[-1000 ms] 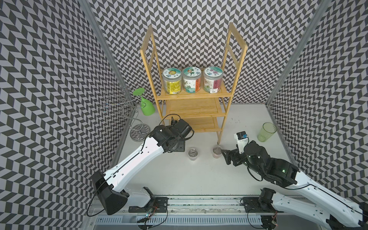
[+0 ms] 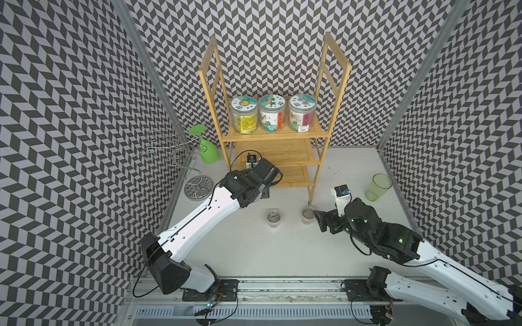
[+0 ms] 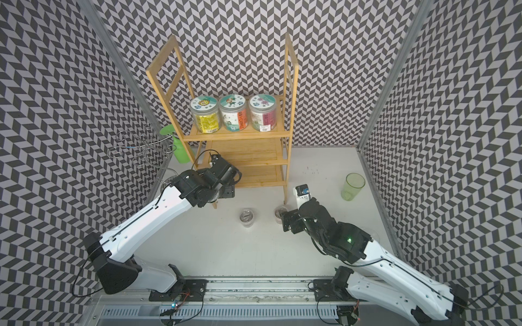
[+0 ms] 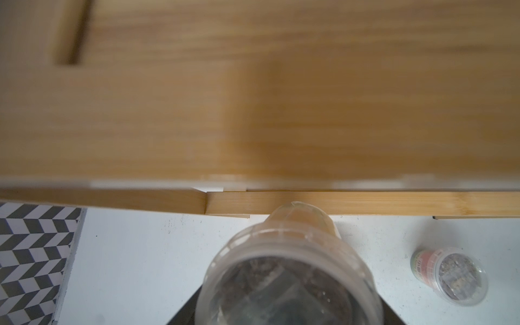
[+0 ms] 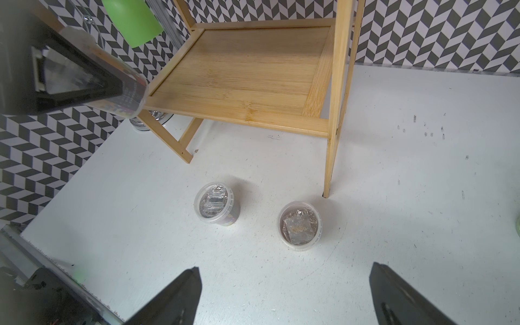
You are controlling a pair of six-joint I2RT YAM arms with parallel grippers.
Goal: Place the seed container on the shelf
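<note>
My left gripper (image 2: 257, 184) is at the front left of the wooden shelf (image 2: 282, 135), shut on a clear plastic seed container (image 4: 287, 281); from the left wrist view a wooden board fills the top, close to the container. The right wrist view also shows this container (image 5: 122, 92) beside the lowest board's front-left part. My right gripper (image 2: 320, 220) is open, low at the front right, with two more small containers (image 5: 215, 203) standing on the white table beyond its fingers.
Three large printed tins (image 2: 272, 114) fill the upper board. A green watering can (image 2: 209, 152) and wire stand (image 2: 198, 187) are at the left, a green glass (image 2: 378, 187) at the right. The front of the table has free room.
My left gripper has moved up and forward toward the shelf, slightly right, carrying the container. The right arm is nearly still.
</note>
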